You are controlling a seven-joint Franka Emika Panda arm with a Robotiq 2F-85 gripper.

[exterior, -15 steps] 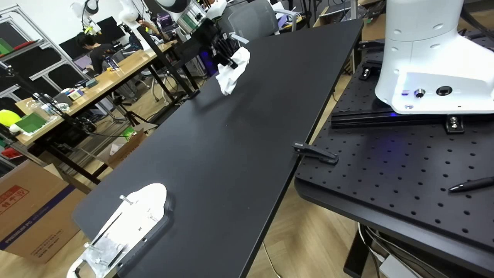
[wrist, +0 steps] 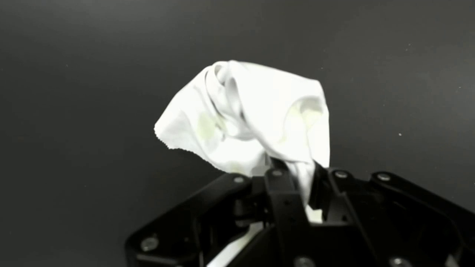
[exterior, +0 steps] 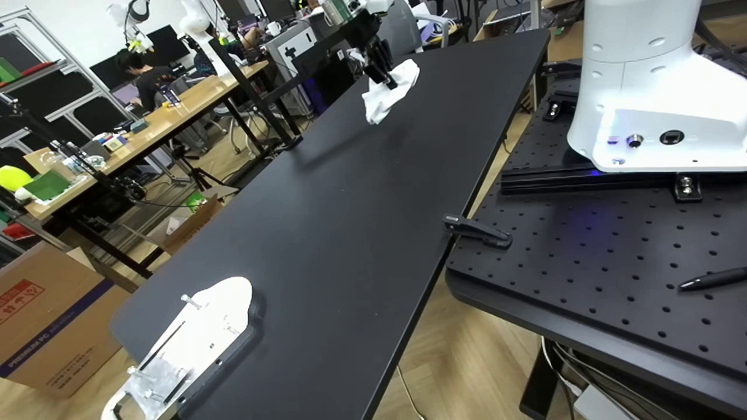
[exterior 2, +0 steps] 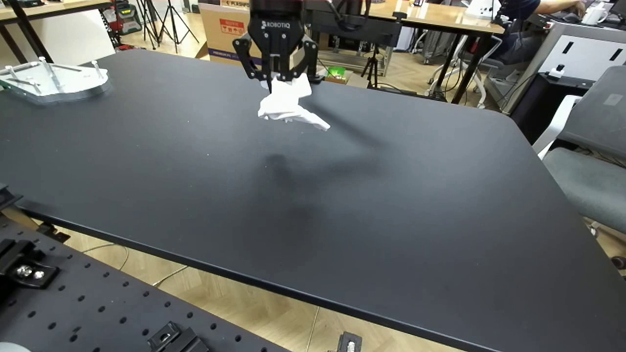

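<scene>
A crumpled white cloth (wrist: 267, 106) with faint yellowish stains hangs from my gripper, pinched in a fold between the shut fingers. Exterior view 1 has the cloth (exterior: 383, 101) near the far edge of the black table, below the gripper (exterior: 385, 80). From the other side, in exterior view 2, the cloth (exterior 2: 287, 102) droops beneath the gripper (exterior 2: 280, 79), one corner trailing to the right. Shadows on the tabletop suggest it is held above the surface. Part of the cloth inside the fingers is hidden by the fingers.
The black tabletop (exterior: 329, 210) is broadly clear. A white, flat fixture with upright pegs (exterior: 210, 322) sits at one end. A black clamp (exterior: 478, 231) bridges toward the perforated base plate (exterior: 581, 259). A grey chair (exterior 2: 592, 129) stands beyond the table's other end.
In exterior view 1 the gripper and the cloth have moved right and slightly up in the picture, along the table's far side. The cloth is still held.
</scene>
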